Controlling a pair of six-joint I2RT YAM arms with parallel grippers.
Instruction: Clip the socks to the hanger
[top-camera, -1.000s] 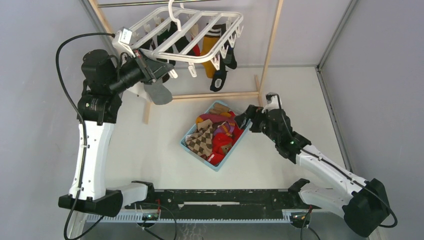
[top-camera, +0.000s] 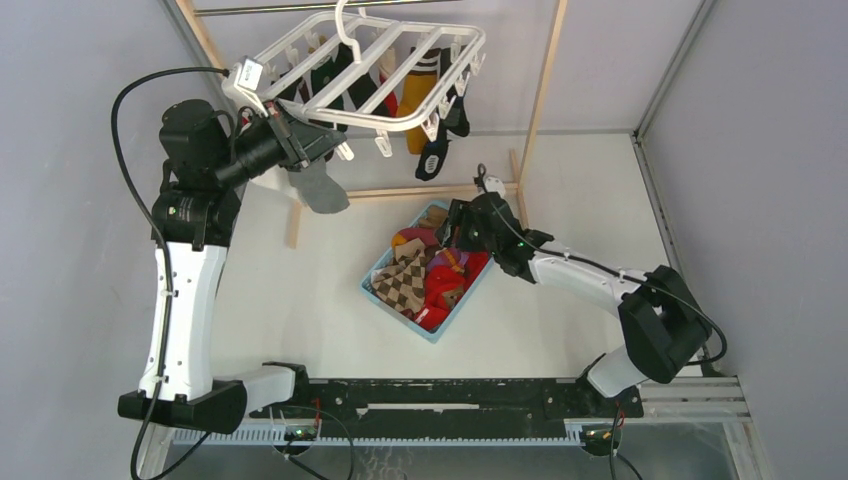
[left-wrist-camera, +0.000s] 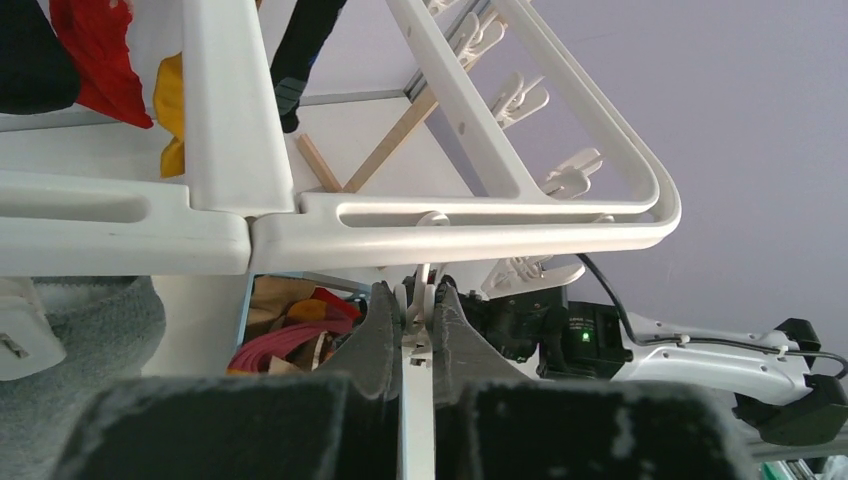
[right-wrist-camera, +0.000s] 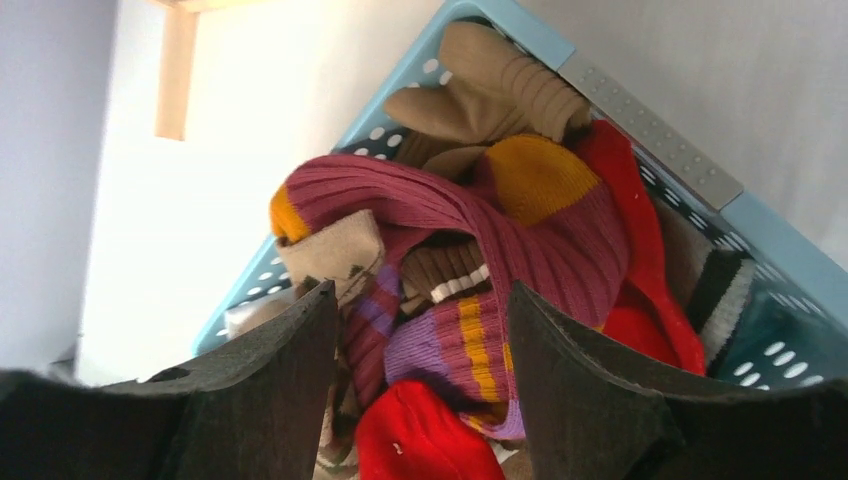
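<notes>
The white hanger (top-camera: 395, 123) hangs at the top of the top view, with several socks on its clips, among them a grey sock (top-camera: 320, 188), a yellow sock (top-camera: 414, 95) and a black sock (top-camera: 433, 158). On a front clip of its frame my left gripper is shut; no sock shows in that clip (left-wrist-camera: 423, 275). Above the blue basket (top-camera: 437, 336) is my right gripper, its fingers apart and nothing held. Maroon socks (right-wrist-camera: 440, 200), a purple-striped sock (right-wrist-camera: 440, 350) and a red sock (right-wrist-camera: 425, 440) lie heaped beneath it.
A wooden stand (top-camera: 540, 90) holds the rail (top-camera: 320, 8) behind the hanger, its base bar (top-camera: 420, 191) behind the basket. Bare table (top-camera: 285, 320) lies left of the basket. More white clips (left-wrist-camera: 520, 100) line the hanger's far side.
My right gripper has moved left over the basket. The hanging socks sway, and the hanger has shifted slightly. My left arm stays nearly still, shut on the clip.
</notes>
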